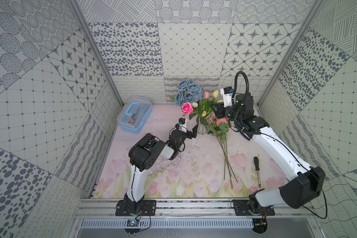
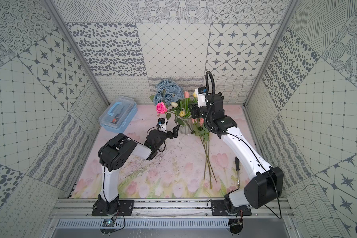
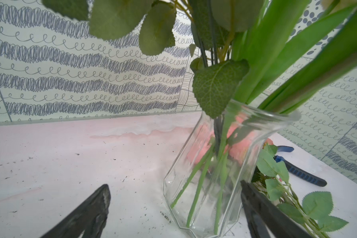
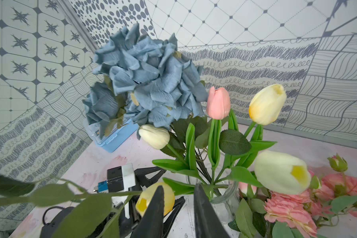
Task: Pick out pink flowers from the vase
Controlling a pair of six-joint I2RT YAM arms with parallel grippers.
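The glass vase (image 3: 202,174) holds blue flowers (image 4: 146,83), pale tulips, a pink tulip (image 4: 217,102) and green stems. A bright pink rose (image 1: 187,107) is at its left in the top views. Pink flowers (image 4: 289,210) on long stems lie on the table to its right. My right gripper is raised at the vase's right, apparently shut on a leafy stem (image 4: 83,195) that runs left across its wrist view; the exact grip is unclear. My left gripper stands open low before the vase, nothing between its fingers.
A blue lidded box (image 1: 134,119) sits at the back left. A screwdriver (image 1: 256,166) lies at the front right, and blue-handled pliers (image 3: 305,174) behind the loose stems. The table's left front is clear.
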